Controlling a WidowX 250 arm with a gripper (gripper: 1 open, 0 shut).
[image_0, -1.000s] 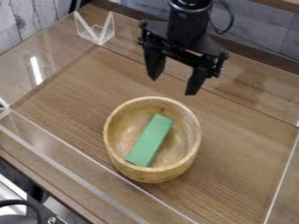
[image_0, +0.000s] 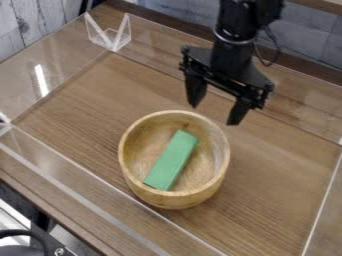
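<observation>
A black robot gripper (image_0: 218, 105) hangs over the upper middle of the wooden table, above and behind a round yellowish bowl (image_0: 142, 170). It is open, its fingers apart, with nothing seen between them. A green rectangular block (image_0: 171, 159) lies slanted inside the bowl.
The wooden table (image_0: 80, 130) is mostly clear on the left and right. A small clear plastic piece (image_0: 110, 32) sits at the back left. Dark cables or parts show at the lower left edge.
The gripper has shifted and turned slightly over the back of the table. The bowl and green block have not visibly moved.
</observation>
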